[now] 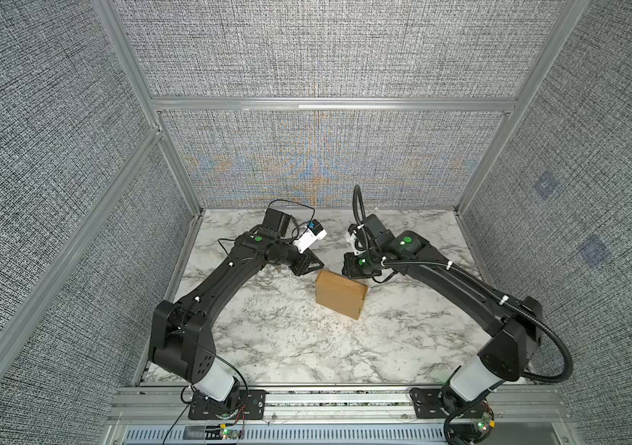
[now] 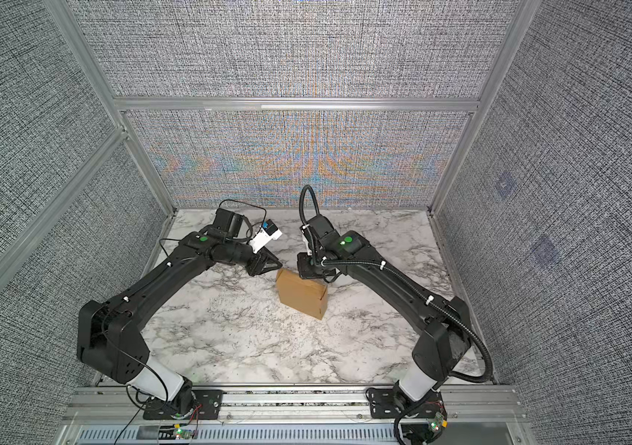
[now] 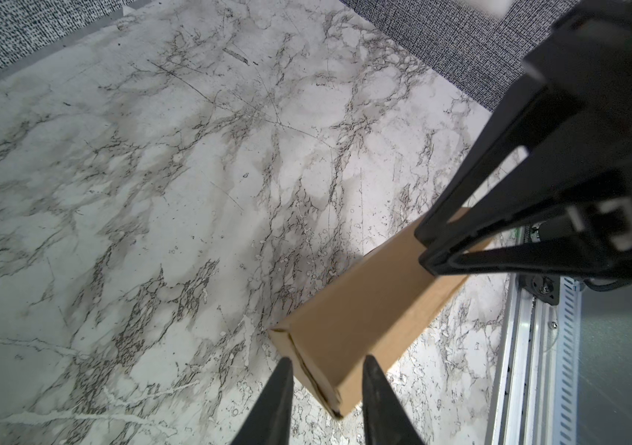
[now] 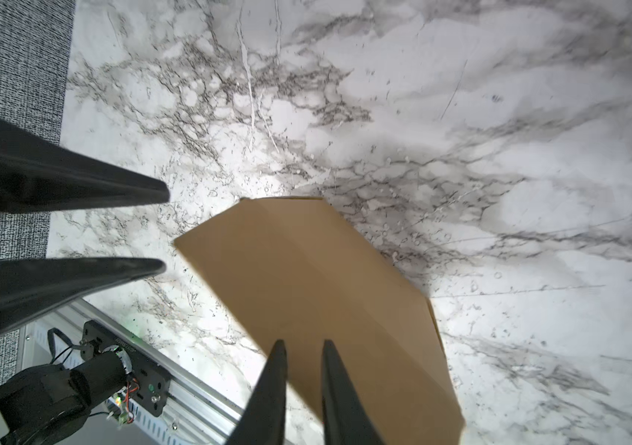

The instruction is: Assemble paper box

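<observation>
A brown cardboard box [image 1: 340,295] stands on the marble table, slightly askew at the middle, its narrow top face up. My left gripper is at the box's upper left corner, its fingertips part open above one end in the left wrist view. My right gripper hovers over the other part of the box, fingertips a little apart in the right wrist view. I cannot tell whether either touches the cardboard.
The marble table [image 2: 227,333] is clear around the box. Both arms reach in from the front rail, their grippers close to each other. Textured walls enclose the table on the sides and back.
</observation>
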